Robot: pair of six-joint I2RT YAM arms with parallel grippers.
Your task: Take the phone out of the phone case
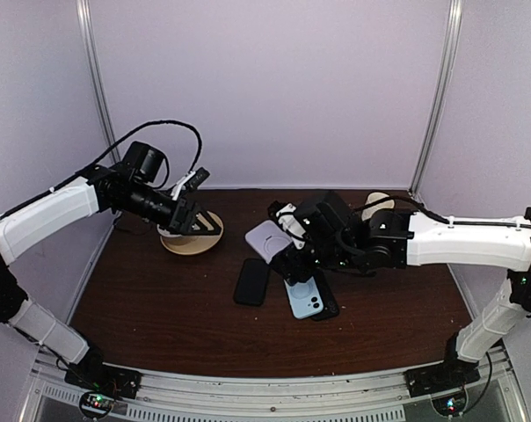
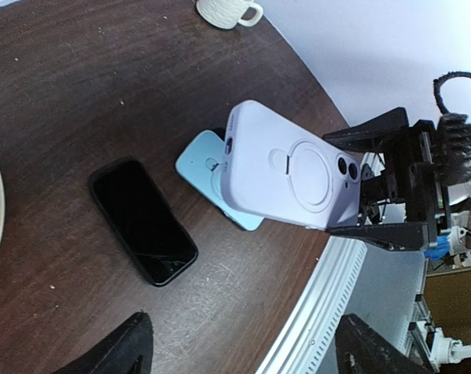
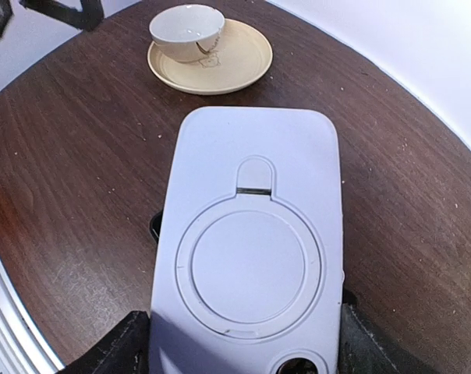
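Note:
A lilac phone case (image 2: pixel 270 167) with a ring on its back is up off the table, its camera lenses showing at one end. My right gripper is shut on that lens end, one finger on each long side. In the right wrist view the lilac back (image 3: pixel 251 261) faces the camera, so the screen side is hidden. My left gripper (image 1: pixel 217 223) hangs to the left, over the plate, its fingers spread and empty, apart from the case.
On the table lie a black phone (image 1: pixel 251 281) and a light blue phone (image 1: pixel 304 299) overlapping a dark one (image 1: pixel 327 303). A bowl (image 3: pixel 187 33) and round plate (image 3: pixel 251 58) stand at back left, a mug (image 2: pixel 229 11) at back right. The front table is clear.

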